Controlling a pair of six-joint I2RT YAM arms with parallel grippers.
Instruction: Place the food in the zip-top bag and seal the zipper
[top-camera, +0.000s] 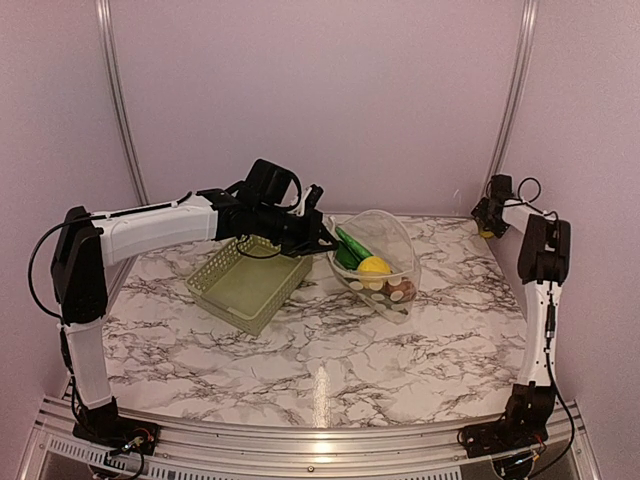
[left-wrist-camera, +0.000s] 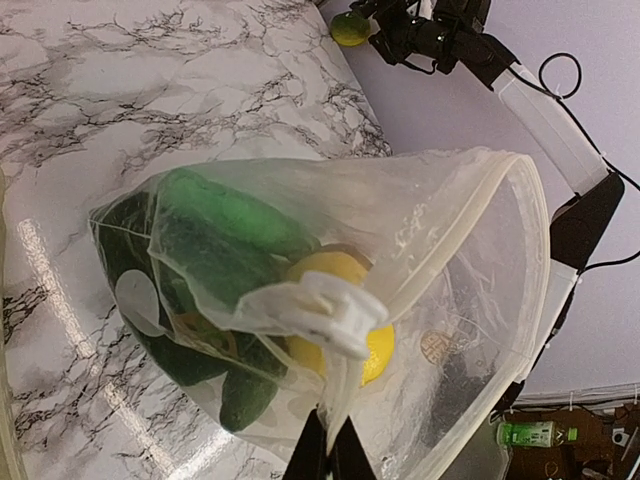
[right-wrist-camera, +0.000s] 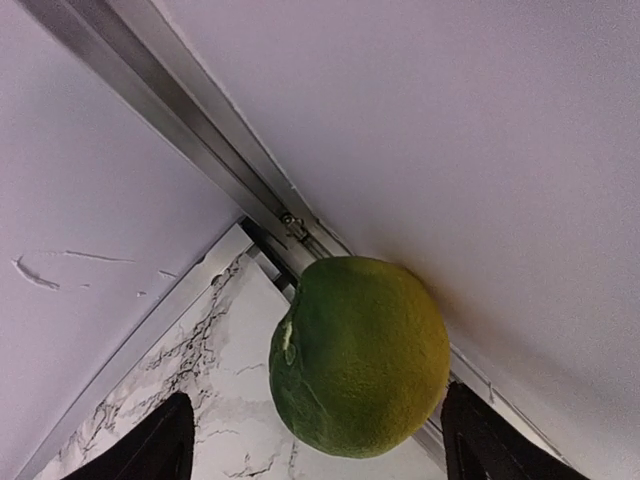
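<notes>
The clear zip top bag (top-camera: 402, 242) stands open in the middle of the table, holding green vegetables (left-wrist-camera: 228, 215), a yellow lemon-like fruit (top-camera: 374, 268) and other items. In the left wrist view, my left gripper is shut on the rim of the bag, close to its white slider (left-wrist-camera: 318, 315). A round green-yellow fruit (right-wrist-camera: 362, 360) sits in the far right corner against the wall. My right gripper is open at this fruit, its fingers (right-wrist-camera: 165, 445) on either side; a gap shows between the left finger and the fruit.
A pale green basket (top-camera: 246, 322), empty as far as shows, lies left of the bag under my left arm. Walls (right-wrist-camera: 520, 190) meet tightly behind and beside the corner fruit. The table's front and right stretches are bare.
</notes>
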